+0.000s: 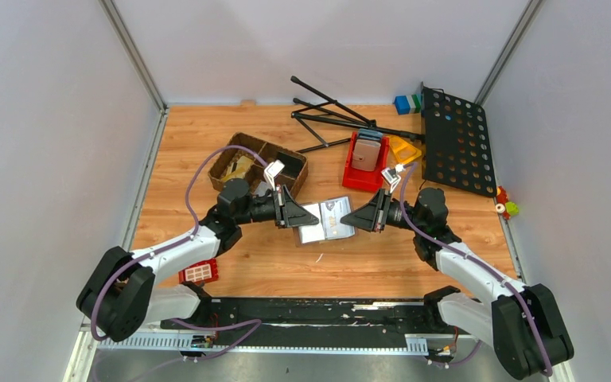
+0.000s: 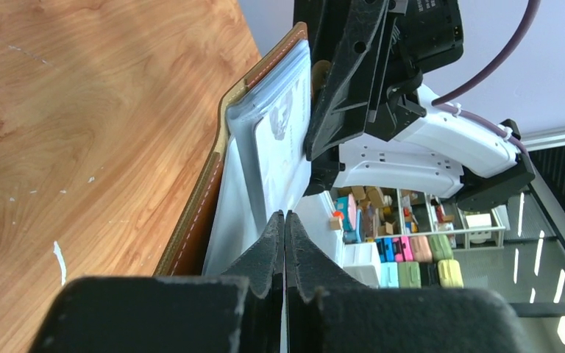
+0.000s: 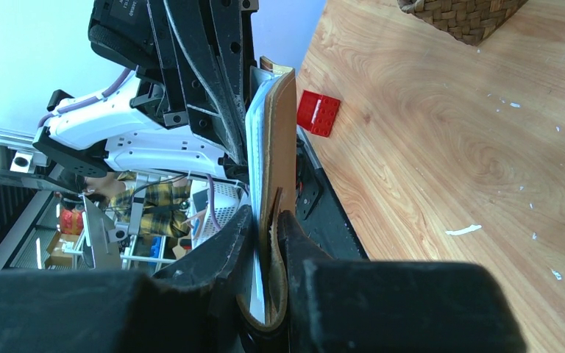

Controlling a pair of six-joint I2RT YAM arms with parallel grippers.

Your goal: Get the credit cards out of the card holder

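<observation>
Spread open between my two grippers, the brown card holder (image 1: pixel 334 216) shows its pale sleeves and cards. In the left wrist view a white card (image 2: pixel 279 136) lies in a thick stack of sleeves against the brown cover (image 2: pixel 193 213). My left gripper is shut, its tips together in front of the inner sleeves; nothing clear shows between them. The right gripper has its fingers on both sides of the holder, one against the sleeves (image 3: pixel 255 140), the other against the brown cover (image 3: pixel 282 140).
Behind the left gripper stands a divided woven basket (image 1: pixel 229 177). A red tray (image 1: pixel 359 180) holding a pinkish item is behind the holder. Farther back lie a folded black stand (image 1: pixel 342 118) and a perforated black panel (image 1: pixel 457 143). The table's front middle is mostly clear.
</observation>
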